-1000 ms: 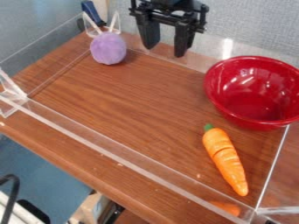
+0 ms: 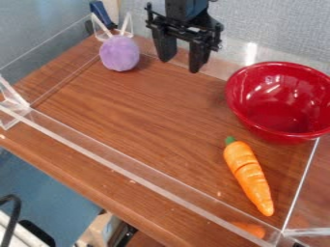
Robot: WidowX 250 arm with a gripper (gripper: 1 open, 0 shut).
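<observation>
My black gripper (image 2: 179, 50) hangs at the top centre, open, its two fingers apart with nothing between them. It is above the back of the wooden table. A purple ball-like object (image 2: 120, 54) sits at the back left. A red bowl (image 2: 279, 101) is on the right. An orange carrot (image 2: 248, 177) with a green tip lies below the bowl, toward the front right.
Clear low walls edge the wooden surface (image 2: 135, 121), whose middle is free. A smaller orange piece (image 2: 248, 229) shows under the front clear edge. A grey wall stands behind; blue floor is at the lower left.
My gripper has shifted slightly and its fingers sit a little differently at the top centre. The ball, bowl and carrot have not moved.
</observation>
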